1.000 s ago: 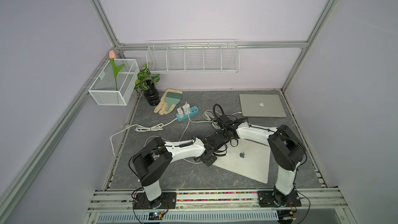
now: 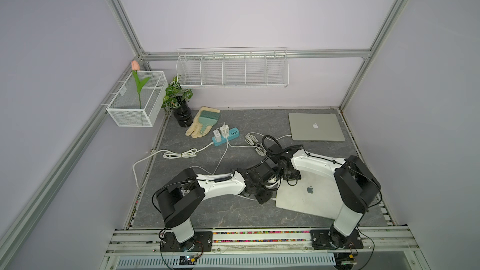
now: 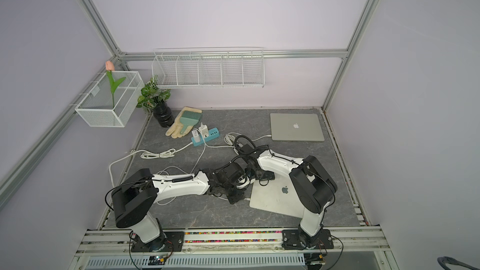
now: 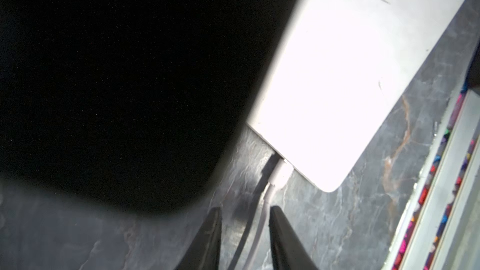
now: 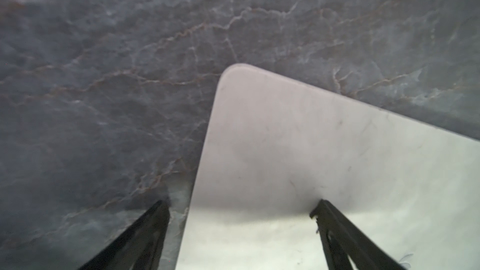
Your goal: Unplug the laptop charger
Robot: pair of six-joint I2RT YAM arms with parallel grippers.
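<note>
The front silver laptop [image 2: 310,197] lies on the grey table under both arms. In the left wrist view the charger plug [image 4: 280,174] sits at the laptop's edge, its white cable running down between the fingertips of my left gripper, which is part open; whether they touch the cable is unclear. My right gripper stands open over the laptop's rounded far corner, one fingertip above the lid, the other beside its edge. Much of the left wrist view is blocked by a dark shape.
A second laptop [image 2: 316,127] lies at the back right. A blue power strip [image 2: 227,135] with chargers, coiled cables, a glove [image 2: 195,129] with brush, and a potted plant [image 2: 183,116] are at the back left. Bare table lies front left.
Since about a second ago the front laptop has shifted rightward, with both grippers moving right too. In the last moment my right arm has moved right and toward the front; the left has also moved right.
</note>
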